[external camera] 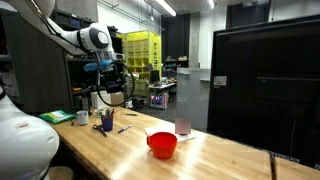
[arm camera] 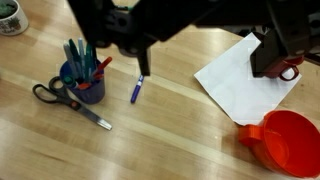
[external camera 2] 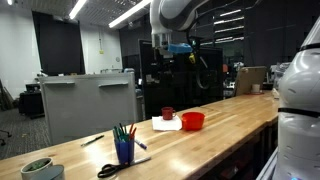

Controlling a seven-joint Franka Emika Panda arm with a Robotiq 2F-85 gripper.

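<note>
High above the table hangs my gripper, with its two dark fingers (arm camera: 133,28) wide apart and nothing visible between them. Below it to the left in the wrist view stands a blue cup (arm camera: 92,92) holding pens and markers. Black-handled scissors (arm camera: 72,102) lie beside that cup, and a blue pen (arm camera: 138,88) lies on the bare wood to its right. A red bowl-like pot (arm camera: 290,142) with a handle sits at the lower right. Near it are a white paper (arm camera: 238,85) and a dark red mug (arm camera: 288,68), partly covered by a finger.
Grey-topped round containers (external camera 2: 38,168) stand at the table's near left in exterior view 2. A dark marker (external camera 2: 92,140) lies behind the pen cup. The wooden table (external camera: 225,160) is clear to the right of the red pot in exterior view 1.
</note>
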